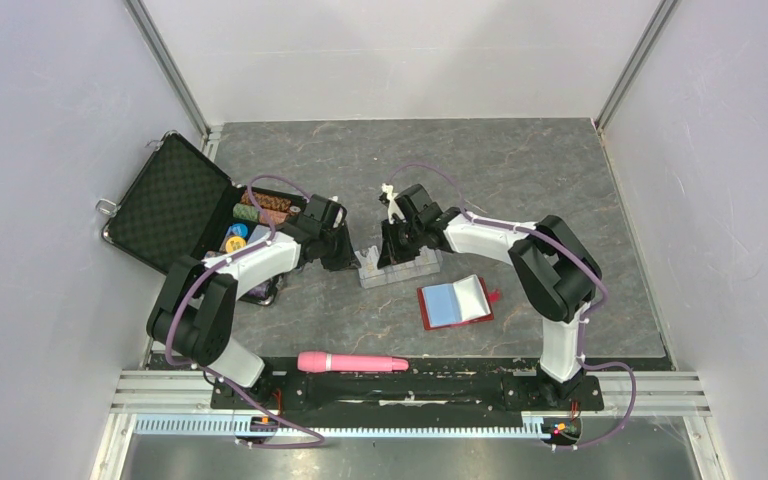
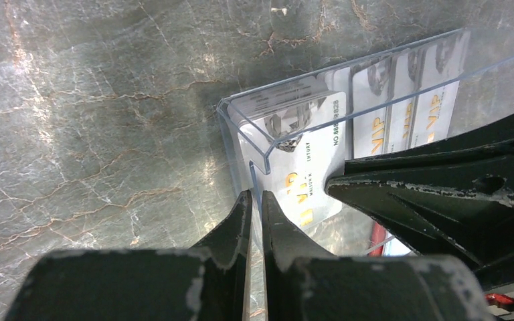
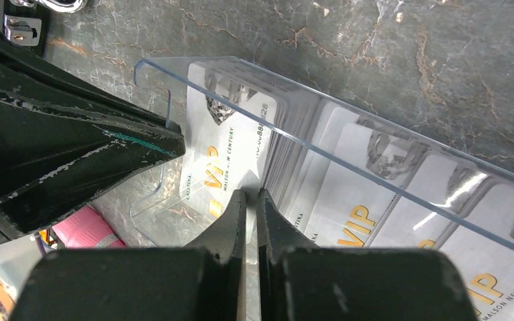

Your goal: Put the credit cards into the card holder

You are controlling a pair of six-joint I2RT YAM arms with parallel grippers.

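A clear plastic card holder point(image 1: 400, 275) lies on the table under both grippers. White VIP credit cards point(image 2: 294, 167) stand in it, a stack at the left end and several point(image 3: 355, 180) in the further slots. My left gripper is shut on the holder's clear end wall, beside the end stack. My right gripper is shut, its fingertips at the edge of the end stack, inside the holder.
An open black case point(image 1: 165, 200) with assorted items stands at the left. A red flip pad point(image 1: 441, 306) lies in front of the holder, a pink microphone point(image 1: 352, 362) at the front edge. The back of the table is clear.
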